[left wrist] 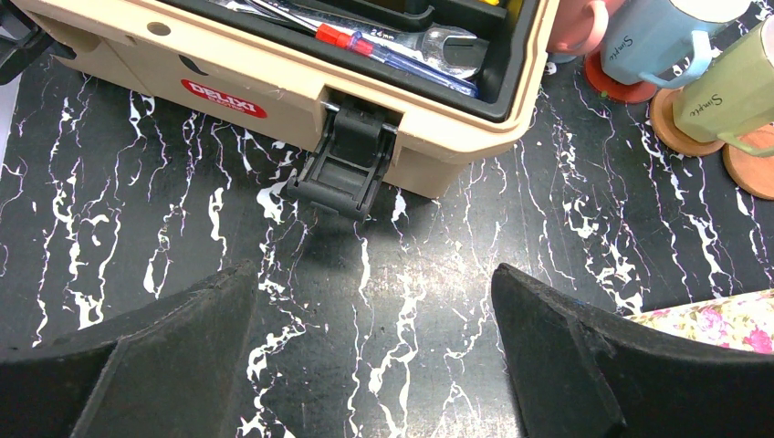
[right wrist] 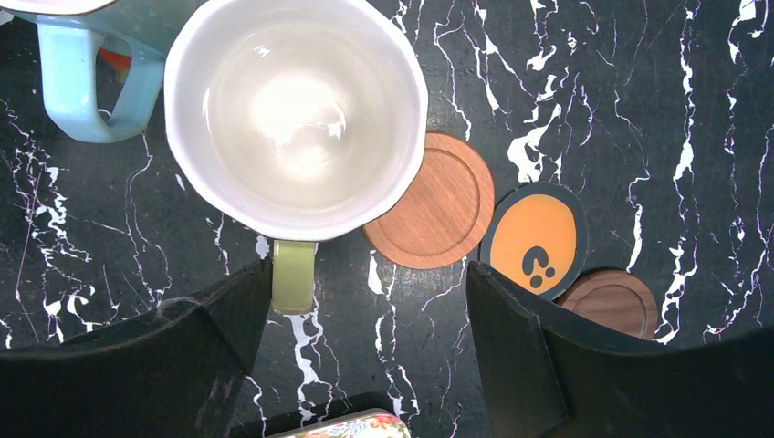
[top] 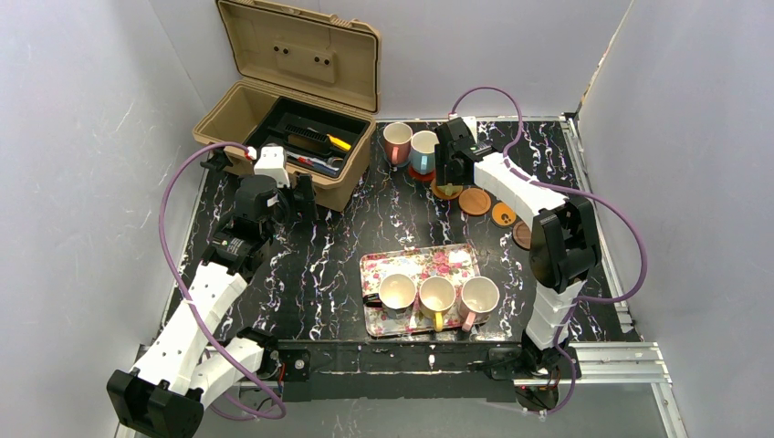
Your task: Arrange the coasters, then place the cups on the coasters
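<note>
A green cup stands upright on a wooden coaster in the left wrist view. Looking down in the right wrist view, I see the white inside of that green cup, its handle pointing down between my fingers. My right gripper is open over it, and in the top view the gripper hides most of the cup. A bare wooden coaster lies beside the cup. My left gripper is open in front of the toolbox, nothing between its fingers.
Blue and pink cups stand left of the right gripper. An orange coaster and a dark coaster are free. Three cups stand on the floral tray. The open toolbox fills the back left.
</note>
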